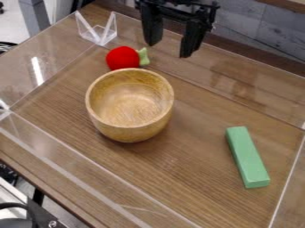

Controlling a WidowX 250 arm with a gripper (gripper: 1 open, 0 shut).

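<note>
The black gripper [177, 28] hangs at the top middle of the view, open, its two dark fingers pointing down with nothing seen between them. It is above and right of a red ball-like object [121, 58], which has a green part at its right. A tan wooden bowl [130, 122] sits empty in the middle left. A light green bar [247, 156] lies on the right of the wooden table.
A clear plastic piece [96, 26] stands at the upper left. Black cables lie at the lower left edge. The table [155, 187] is clear at the front and at the upper right.
</note>
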